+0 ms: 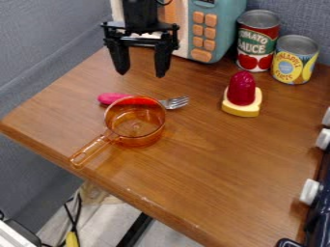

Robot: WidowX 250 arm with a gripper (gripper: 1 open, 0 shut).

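My black gripper (142, 58) hangs open at the back left, over the table in front of the toy microwave, nothing visible between its fingers. An orange translucent pan (134, 121) with its handle toward the front left sits on the wooden table (213, 174). Behind it lies a fork with a pink handle (111, 98), its silver tines to the right. A red object (241, 89) stands on a yellow base at the centre right.
A teal toy microwave (204, 29) stands at the back, beside a tomato can (257, 43) and a yellow can (294, 63). A dark appliance with white knobs lines the right edge. The front middle of the table is clear.
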